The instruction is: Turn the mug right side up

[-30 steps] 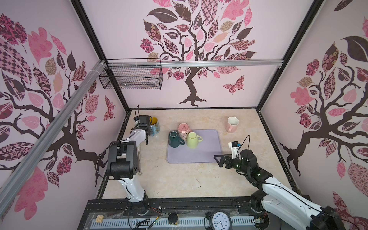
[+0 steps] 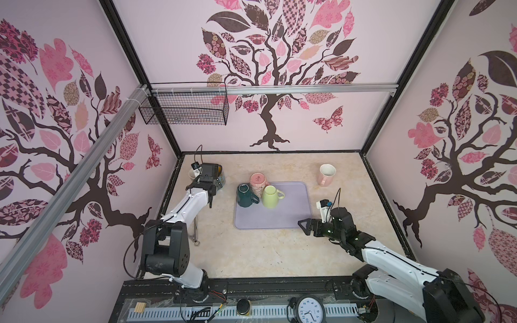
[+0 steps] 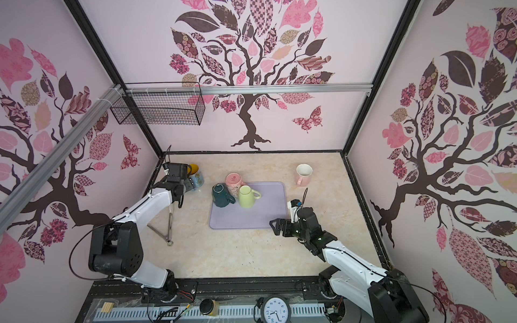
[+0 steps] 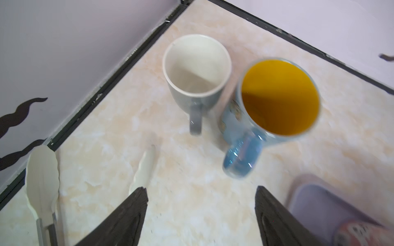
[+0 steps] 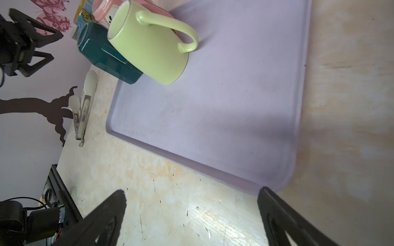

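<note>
On the lavender tray (image 2: 280, 219) stand a dark teal mug (image 2: 245, 197), a pink mug (image 2: 257, 180) and a light green mug (image 5: 151, 41). All three look bottom up, their closed bases on top. In the left wrist view a blue mug with a yellow inside (image 4: 229, 119) and a white mug (image 4: 176, 92) stand mouth up beyond my left gripper. Its fingers are apart and empty, over bare tabletop short of the blue mug's handle. My right gripper is open and empty near the tray's front right corner.
A pale pink mug (image 2: 326, 175) stands mouth up at the back right. Tongs (image 4: 42, 184) lie by the left wall. A wire basket (image 2: 185, 107) hangs at the upper left. The table's front middle is clear.
My left gripper has shifted slightly right and now covers more of the blue mug in the top left view. My right gripper has moved a little left. The mugs stay put.
</note>
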